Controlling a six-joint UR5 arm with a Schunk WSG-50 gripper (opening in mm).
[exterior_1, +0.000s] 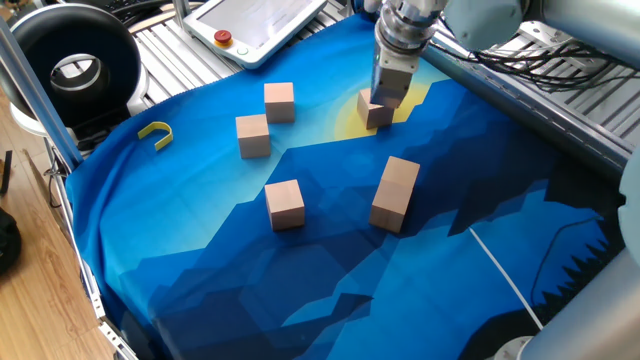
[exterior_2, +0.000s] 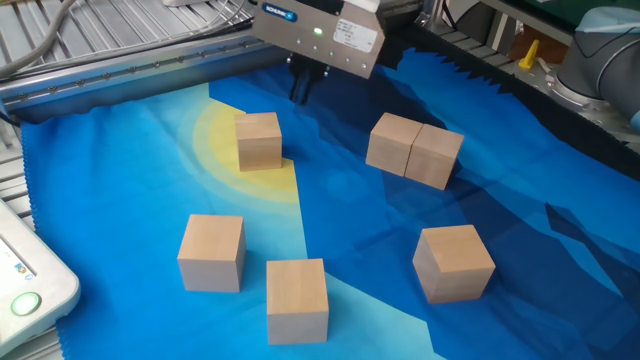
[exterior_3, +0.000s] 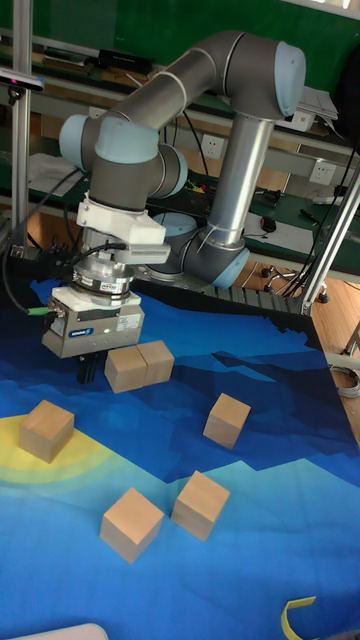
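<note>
Several plain wooden cubes rest on the blue cloth. One cube (exterior_2: 258, 140) sits on the yellow patch. Two cubes (exterior_2: 415, 150) stand side by side, touching, to the right of it in exterior view 2. A lone cube (exterior_1: 285, 205) lies nearer the middle, and two more cubes (exterior_1: 253, 137) (exterior_1: 280, 102) stand close to each other on the light blue part. My gripper (exterior_2: 300, 88) hangs fingers-down above the cloth, between the yellow-patch cube and the touching pair. Its dark fingers look narrow and close, with no cube between them; their exact opening is too small to judge.
A teach pendant (exterior_1: 258, 25) with a red button lies at the cloth's edge. A yellow curved piece (exterior_1: 157, 134) lies on the cloth's far left in exterior view 1. Open cloth surrounds the lone cube.
</note>
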